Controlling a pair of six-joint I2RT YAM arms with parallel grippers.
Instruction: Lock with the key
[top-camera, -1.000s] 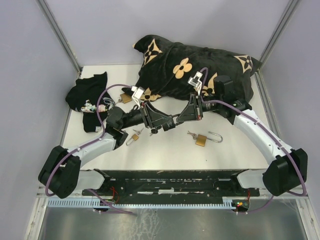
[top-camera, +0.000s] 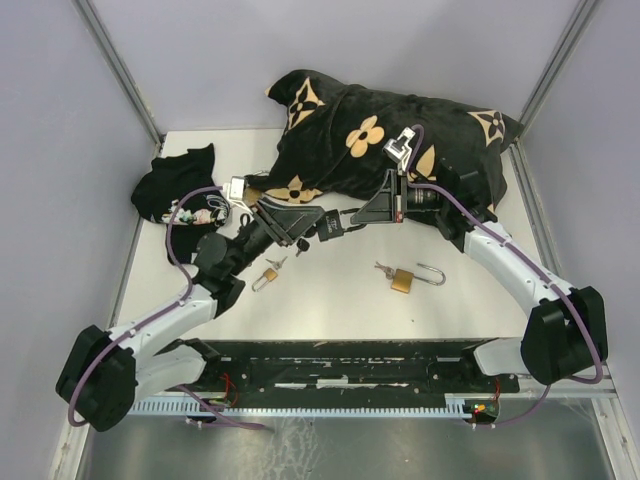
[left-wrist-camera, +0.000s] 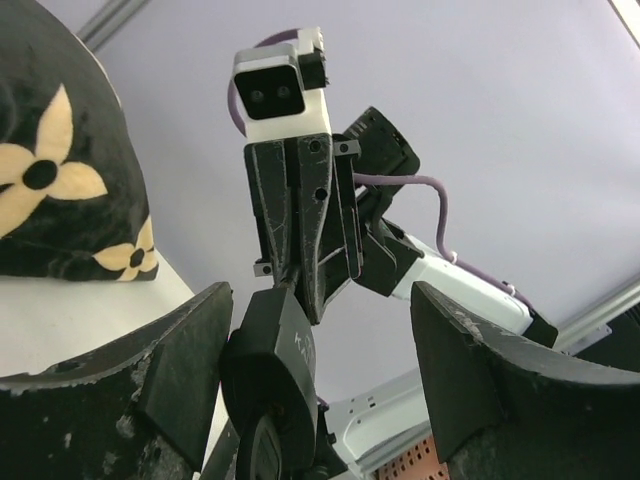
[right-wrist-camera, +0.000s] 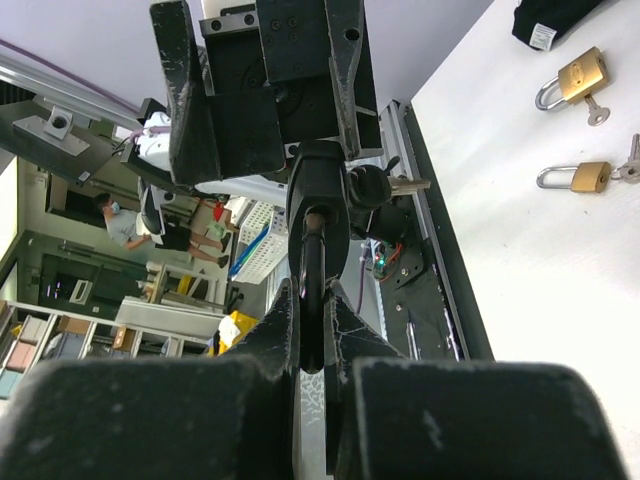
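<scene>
Between the two grippers hangs a black padlock (top-camera: 331, 225), white lettering on its side. My right gripper is shut on its dark shackle (right-wrist-camera: 312, 270). In the left wrist view, a black rounded key head (left-wrist-camera: 262, 450) appears at the near end of the padlock body (left-wrist-camera: 268, 365). My left gripper is part open, its fingers apart on either side of the padlock. In the right wrist view, a second black-headed key (right-wrist-camera: 369, 187) with a bare metal blade dangles beside the lock. How deep the first key sits is hidden.
Brass padlocks with keys lie on the white table: one at left (top-camera: 265, 279), one with an open shackle at right (top-camera: 402, 281). A black cloth (top-camera: 185, 190) lies at back left; a patterned dark cushion (top-camera: 370, 135) fills the back. The front middle is clear.
My left gripper has drawn back to the left and its fingers have spread, leaving the padlock more exposed. The right gripper has shifted only slightly, still holding the padlock.
</scene>
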